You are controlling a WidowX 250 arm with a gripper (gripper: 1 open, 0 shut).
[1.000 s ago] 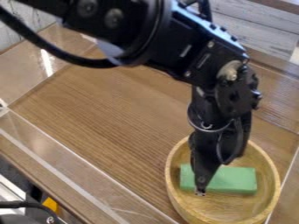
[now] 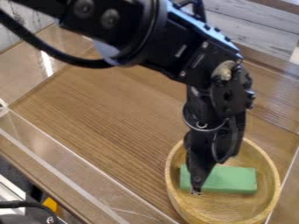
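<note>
My black gripper (image 2: 201,175) hangs from the arm over a round yellow bowl (image 2: 222,210) at the lower right, its fingertips down inside it. A flat green block (image 2: 239,180) lies in the bowl, partly behind the fingers. The fingers look close together, and I see nothing held between them, though the view of the gap is partly blocked.
The wooden tray floor (image 2: 93,118) is clear to the left of the bowl. Clear tray edges run along the near left and right. A white board (image 2: 257,35) stands at the back, and dark cables lie at the lower left.
The gripper has shifted very slightly over the bowl; the green block and bowl look unmoved.
</note>
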